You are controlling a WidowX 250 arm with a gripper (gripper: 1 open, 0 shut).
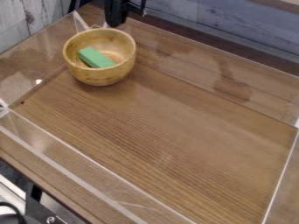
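A round yellowish bowl (107, 73) sits on the wooden table toward the upper left, with a green block (96, 56) lying inside it. Dark parts of my gripper (114, 14) show at the top edge, above and just behind the bowl; they are mostly out of frame, so whether the fingers are open or shut cannot be made out.
The wooden table (176, 149) is bare across the middle, right and front. Walls stand along the back and at the far left. Some black hardware (12, 214) shows at the lower left corner, off the tabletop.
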